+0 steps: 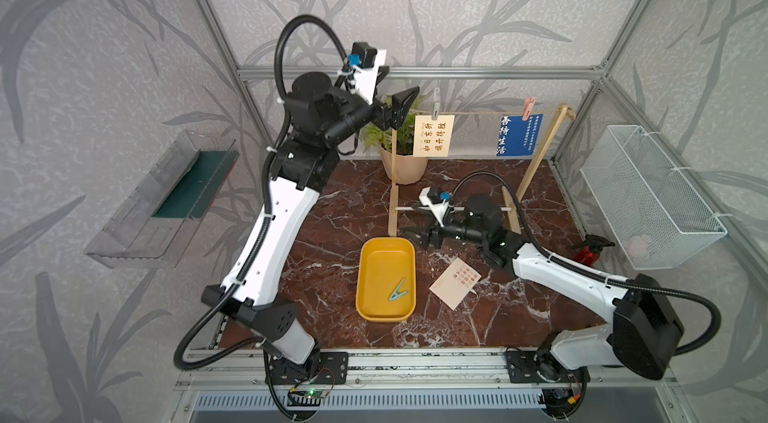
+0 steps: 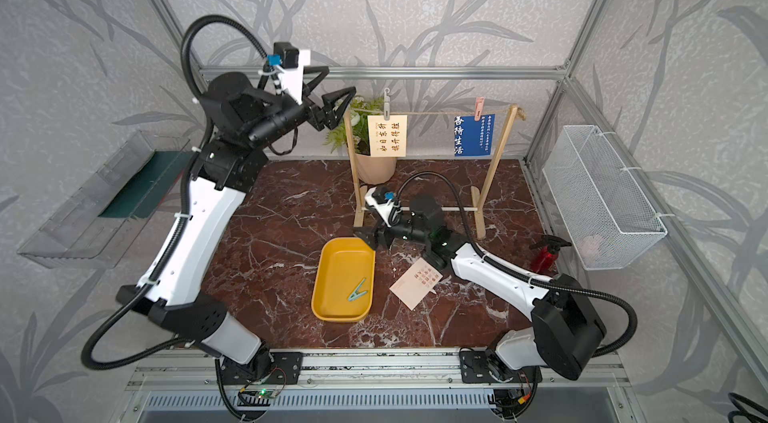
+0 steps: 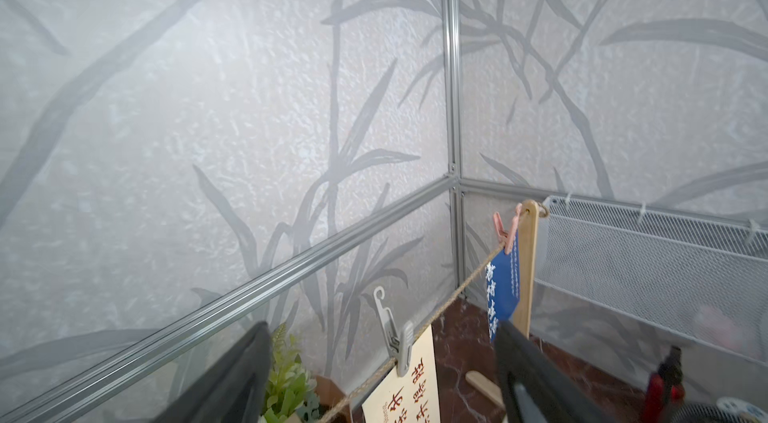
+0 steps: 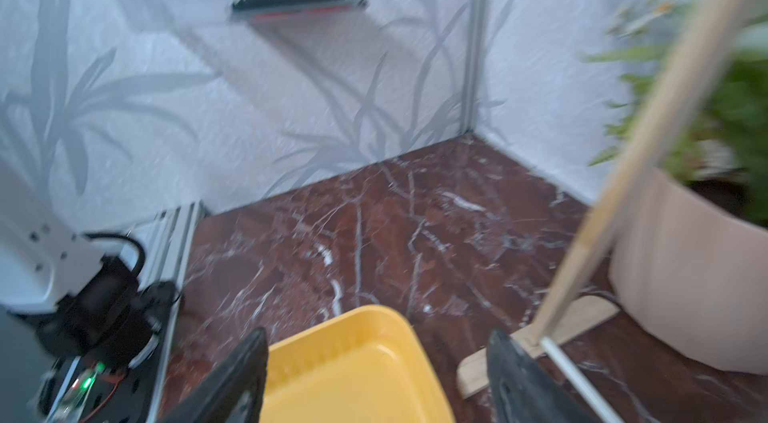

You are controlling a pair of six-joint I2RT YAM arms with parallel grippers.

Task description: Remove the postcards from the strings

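From the string hang a cream postcard (image 1: 433, 136) under a grey clip (image 1: 436, 105) and a blue postcard (image 1: 520, 136) under a pink clip (image 1: 529, 108). In the left wrist view the cream postcard (image 3: 409, 387) and its grey clip (image 3: 394, 343) show low between my fingers, beyond them. My left gripper (image 1: 405, 107) is raised near the stand's left post, open and empty. Another cream postcard (image 1: 455, 284) lies on the table. A blue clip (image 1: 398, 290) rests in the yellow tray (image 1: 361, 279). Over the tray's far right corner hovers my right gripper (image 1: 422, 238), fingers apart, holding nothing.
A potted plant (image 2: 377, 168) stands behind the stand's left post (image 2: 353, 163). Wall baskets hang left (image 1: 160, 207) and right (image 1: 656, 191). A red bottle (image 1: 590, 252) sits at the right. The table's left side is clear.
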